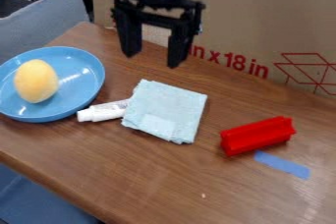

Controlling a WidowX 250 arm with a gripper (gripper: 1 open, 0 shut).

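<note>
My black gripper point(152, 43) hangs open in the air above the back of the wooden table, with nothing between its fingers. Below it lies a folded light-blue cloth point(167, 111). A white tube point(100, 112) lies to the cloth's left, its right part close against the cloth. A yellow oval object point(37, 81) rests on a blue plate point(81, 75) at the left. At the right a red, ridged, block-shaped object point(256, 135) lies on its side.
A strip of blue tape point(282, 166) is on the table at the right. A cardboard panel point(269, 31) stands along the back, a grey fabric surface point(33, 27) at the left. The table's front middle is clear.
</note>
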